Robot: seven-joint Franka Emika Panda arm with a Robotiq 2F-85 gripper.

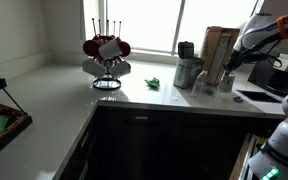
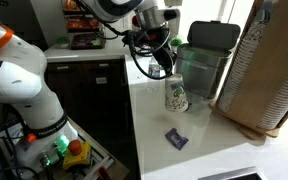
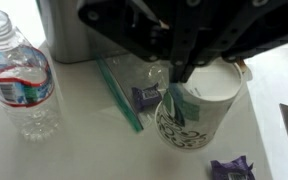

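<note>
A white cup with a dark printed pattern hangs at the fingertips of my gripper, which is shut at the near-left part of its rim. In exterior view 2 the same cup is right below the gripper, at the right side of the counter. Exterior view 1 shows the cup small, under the hand. The rim by the fingers is white.
A water bottle stands left of the cup. A clear bag with a purple packet lies beside it, and another purple packet is nearer. A grey bin stands behind. The counter's left part is mostly clear.
</note>
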